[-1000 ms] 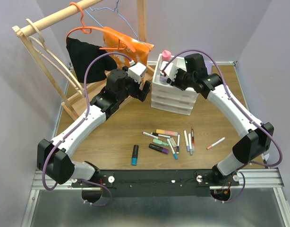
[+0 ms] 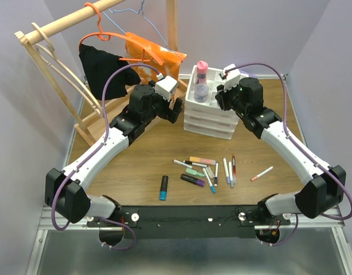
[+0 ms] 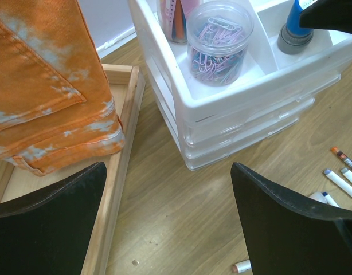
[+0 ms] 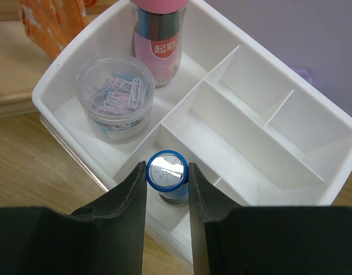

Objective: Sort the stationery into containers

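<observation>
The white organizer (image 2: 210,123) holds a pink-capped bottle (image 2: 200,83) and a tub of paperclips (image 4: 116,100). In the right wrist view my right gripper has its fingers on either side of a blue-rimmed cylinder (image 4: 167,171) in a front compartment; whether they grip it is unclear. My left gripper stands open and empty, left of the organizer, above floor and rack. Loose markers lie on the floor: a black-and-blue one (image 2: 163,187), a purple-capped one (image 2: 192,179), and several slim pens (image 2: 226,171).
A wooden rack (image 2: 78,126) on the left carries hangers, a black garment (image 2: 104,71) and an orange garment (image 3: 50,91). Floor in front of the left arm is mostly clear. Several compartments at the back of the organizer are empty.
The right arm has shifted rightward over the organizer in the top view, uncovering more of the bottle. The left arm and the loose pens are unchanged.
</observation>
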